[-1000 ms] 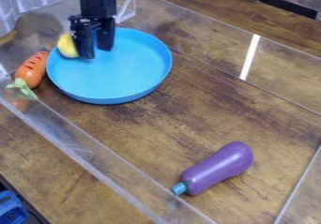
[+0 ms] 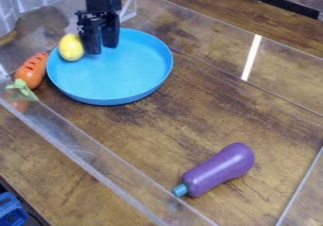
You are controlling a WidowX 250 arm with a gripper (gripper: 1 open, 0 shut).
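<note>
My black gripper (image 2: 98,33) reaches down from the top edge over the back of a blue plate (image 2: 116,77), with open fingers. A yellow object (image 2: 70,47), shaped like a lemon, rests on the plate's back left, just left of the gripper and close to it. An orange toy carrot (image 2: 32,69) lies outside the plate at its left. A purple toy eggplant (image 2: 225,165) with a teal stem lies at the front right.
A wooden surface (image 2: 190,107) fills the middle and right and is largely clear. Clear panel edges run along the left and right. A blue object (image 2: 10,211) shows at the lower left corner.
My gripper has shifted slightly rightward, off the yellow object, which now shows more fully. The carrot, plate and eggplant have not moved.
</note>
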